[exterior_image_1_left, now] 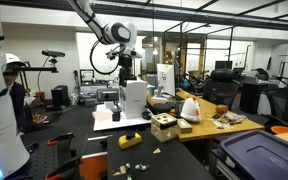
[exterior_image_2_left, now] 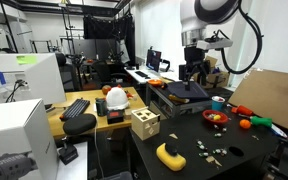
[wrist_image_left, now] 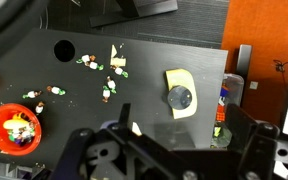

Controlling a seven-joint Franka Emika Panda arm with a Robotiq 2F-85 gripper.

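Observation:
My gripper hangs high above the dark table [exterior_image_1_left: 174, 160], its fingers spread wide with nothing between them. It points down in both exterior views. Below it lies a yellow block-like thing with a dark round knob [wrist_image_left: 179, 97], apart from the fingers; the same yellow thing [exterior_image_2_left: 171, 156] rests near the front of the table in exterior view 2. Several small pale and coloured pieces [wrist_image_left: 108, 88] are scattered beside it. A red bowl [wrist_image_left: 15, 131] with mixed small contents stands at the left of the wrist view.
A wooden box with holes [exterior_image_1_left: 164, 127] stands beyond the yellow thing, close to a tall white box [exterior_image_1_left: 135, 96]. An orange ball [exterior_image_2_left: 245, 124] and a blue cup [exterior_image_2_left: 218, 103] sit near the bowl. Much of the dark tabletop is bare.

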